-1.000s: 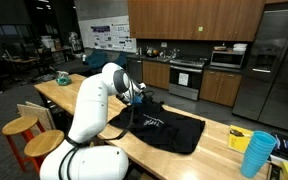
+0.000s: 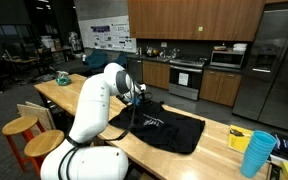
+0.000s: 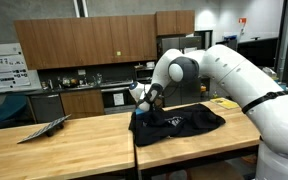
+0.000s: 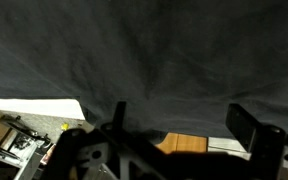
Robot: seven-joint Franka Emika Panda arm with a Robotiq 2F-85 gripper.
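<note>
A large black cloth [image 2: 172, 132] lies spread and rumpled over the wooden table, with part of it bunched up near the gripper in exterior view 2. My gripper is open above the dark fabric [image 4: 184, 60], its two dark fingers [image 4: 114, 132] set wide apart. No fabric shows pinched between them. In exterior view 1 the arm reaches to the cloth's far left part, where the gripper [image 2: 136, 99] is small against the black. Whether the fingertips touch the cloth is hard to tell.
Bare tabletop [image 3: 64, 150] stretches beside the cloth in exterior view 2, with a dark flat object [image 3: 52, 128] near its far edge. Blue cups [image 2: 256, 153] and a yellow item [image 2: 240, 138] stand at the right end in exterior view 1. Stools [image 2: 22, 127] are at left.
</note>
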